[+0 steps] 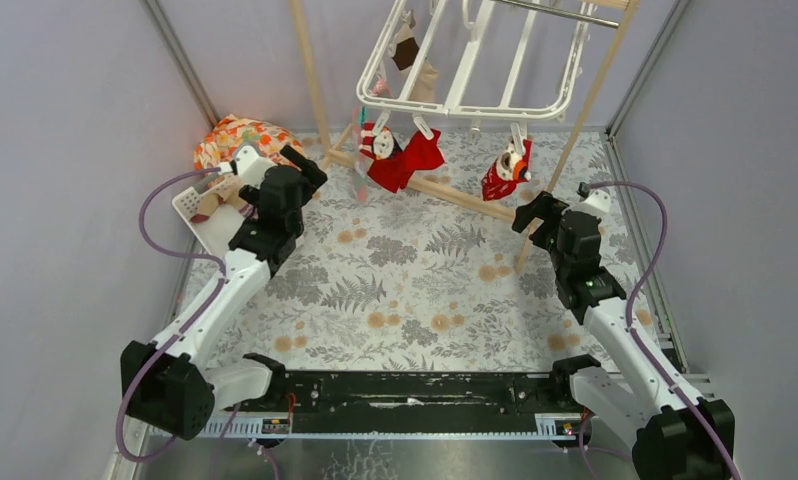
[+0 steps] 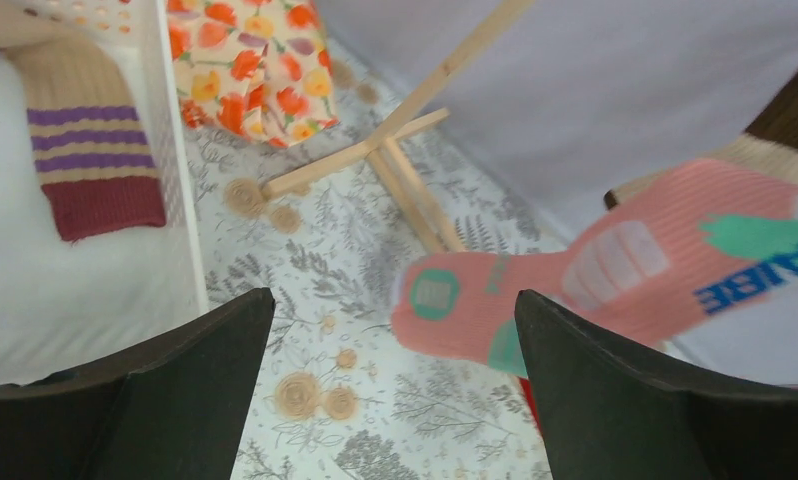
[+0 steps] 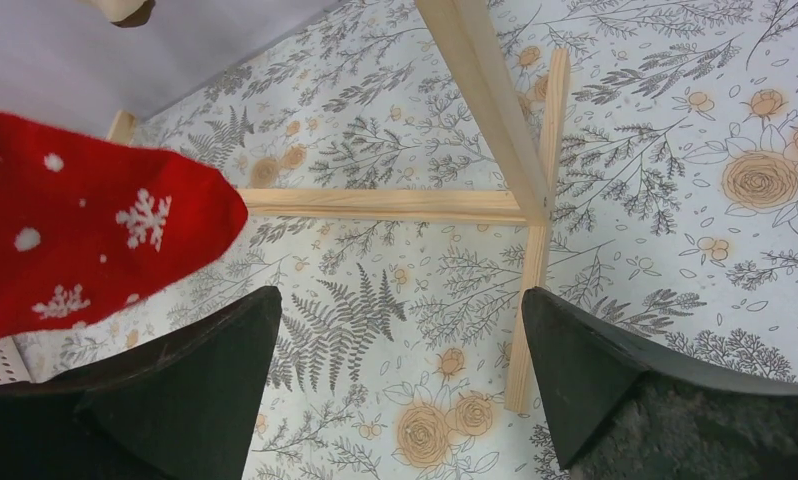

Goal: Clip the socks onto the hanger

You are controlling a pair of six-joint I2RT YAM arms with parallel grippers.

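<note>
The white clip hanger [image 1: 455,105] hangs at top centre with red Christmas socks [image 1: 405,160], a red sock with a character [image 1: 505,170] and other socks clipped to it. A pink sock [image 2: 455,300] hangs just ahead of my open left gripper [image 1: 293,172], which is beside a white basket [image 2: 175,200] holding a striped sock [image 2: 90,140]. My open right gripper [image 1: 530,220] stands below and right of the hanging socks; a red snowflake sock [image 3: 95,220] is at the left of its view. Neither gripper has anything between its fingers.
A wooden stand [image 3: 485,90] supports the hanger, with feet on the floral mat [image 1: 415,300]. An orange floral cloth [image 2: 250,70] lies behind the basket. The middle front of the mat is clear.
</note>
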